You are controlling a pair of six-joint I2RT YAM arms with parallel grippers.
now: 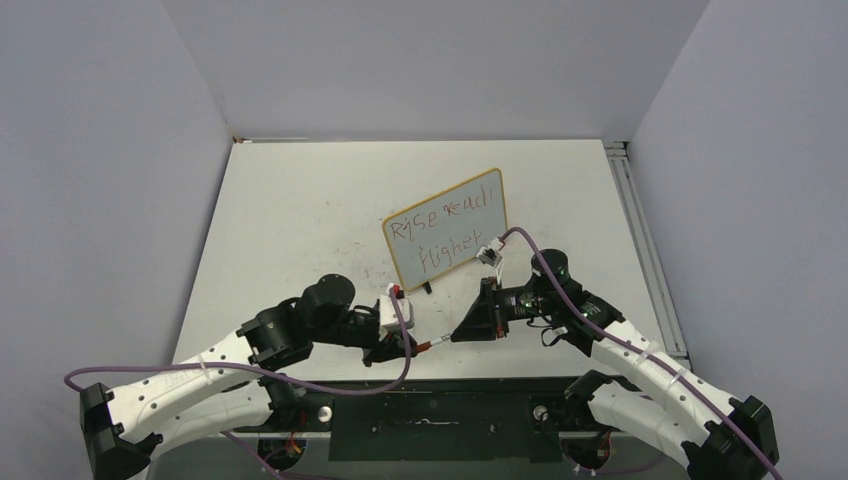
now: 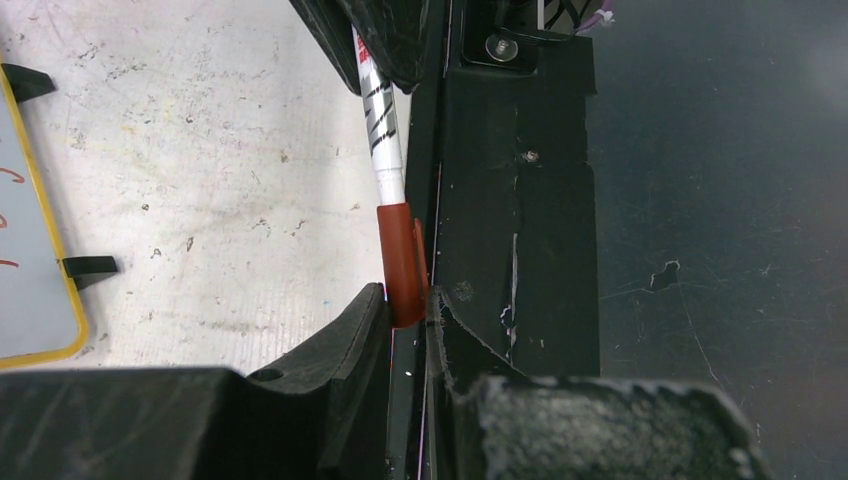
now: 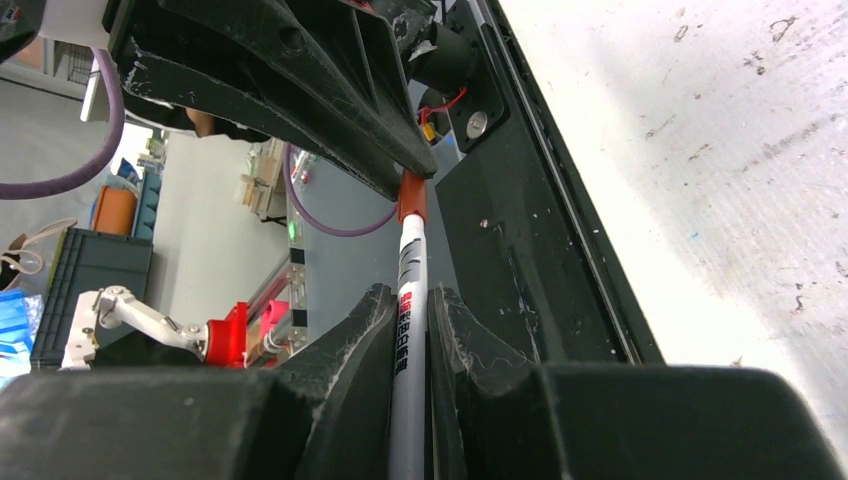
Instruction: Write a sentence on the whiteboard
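Observation:
The whiteboard (image 1: pixel 445 228), yellow-rimmed, lies tilted on the table with "Rise reach Higher" in red letters. Near the table's front edge, a white marker (image 2: pixel 380 125) with a red cap (image 2: pixel 400 262) spans my two grippers. My left gripper (image 1: pixel 414 350) is shut on the closed end of the cap. From the other side, my right gripper (image 1: pixel 456 338) is shut on the marker's white body, as the right wrist view shows too. Cap and body line up and meet, with a narrower white collar at the cap's mouth; how firmly they are joined cannot be told.
Dark clips (image 2: pixel 90 266) stick out from the board's lower edge. The white table (image 1: pixel 290 220) is clear on the left and behind the board. A black front rail (image 1: pixel 440 420) runs below the grippers. Purple cables (image 1: pixel 300 384) loop along both arms.

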